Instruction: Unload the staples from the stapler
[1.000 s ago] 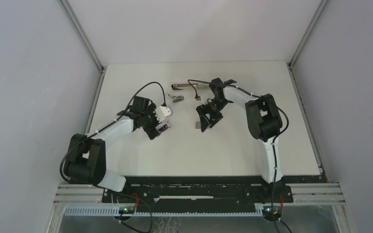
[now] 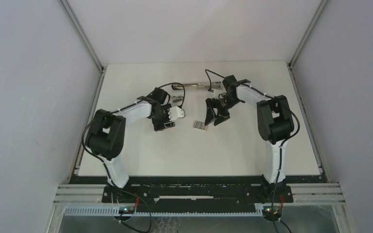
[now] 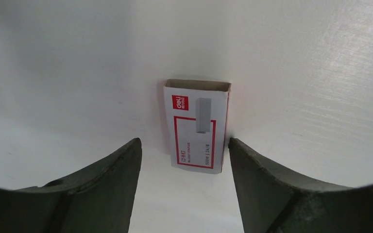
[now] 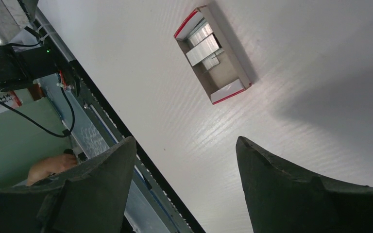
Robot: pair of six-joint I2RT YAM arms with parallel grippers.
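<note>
In the left wrist view a white staple box sleeve [image 3: 189, 136] with red print lies on the table, just beyond the fingertips of my left gripper, which stands open over it. The open tray [image 4: 223, 73] holding silver staple strips [image 4: 201, 51] lies on the table in the right wrist view and at the middle in the top view [image 2: 200, 125]. My right gripper hovers near it, open and empty. A small metal object [image 2: 177, 99], too small to identify, lies behind the left gripper.
A long metallic bar [image 2: 196, 85] lies at the back. The front of the table [image 2: 199, 155] and its sides are clear; a black rail runs along the front edge.
My left arm has moved back and right over the sleeve. My right gripper has moved right from over the tray since a second ago.
</note>
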